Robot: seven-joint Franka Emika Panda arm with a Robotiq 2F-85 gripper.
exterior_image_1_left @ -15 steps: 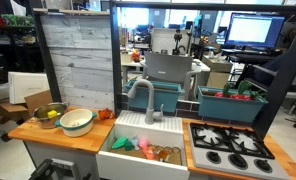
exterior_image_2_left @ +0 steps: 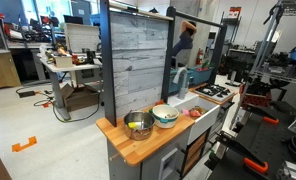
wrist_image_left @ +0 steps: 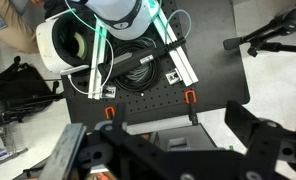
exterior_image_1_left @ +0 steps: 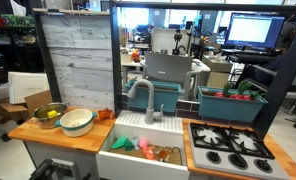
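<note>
In the wrist view my gripper stands open, its dark fingers (wrist_image_left: pixel 253 150) wide apart at the bottom of the picture and nothing between them. It faces down over the black base table, away from the counter. A metal pot (exterior_image_2_left: pixel 139 124) with something yellow inside stands at the left end of the wooden counter. Beside it is a pale bowl (exterior_image_1_left: pixel 77 122) with a darker rim. Several small coloured items, among them a green one (exterior_image_1_left: pixel 119 142), lie in the white sink (exterior_image_1_left: pixel 116 164). No counter item shows near the gripper.
A faucet (exterior_image_1_left: pixel 148 92) rises behind the sink. Right of it is a black-grated stove (exterior_image_1_left: pixel 228 139). A blue-grey bin (exterior_image_1_left: pixel 228 107) hangs behind the stove. Orange clamps (wrist_image_left: pixel 190 97) and coiled cables (wrist_image_left: pixel 138 65) are on the black base table (wrist_image_left: pixel 148 106).
</note>
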